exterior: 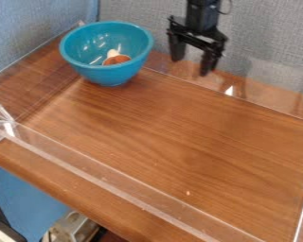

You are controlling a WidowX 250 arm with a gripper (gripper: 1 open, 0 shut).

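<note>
My black gripper (pixel 193 53) hangs over the back of the wooden table, to the right of the turquoise bowl (pixel 80 52), with its fingers apart and nothing seen between them. Inside the bowl, at the back left, lie an orange item (pixel 117 60) and a small pale piece beside it.
The wooden table (pixel 180 142) is bare across the middle and front. Clear plastic edging runs around it. Grey textured panels stand behind and to the left, and blue floor shows at the lower left.
</note>
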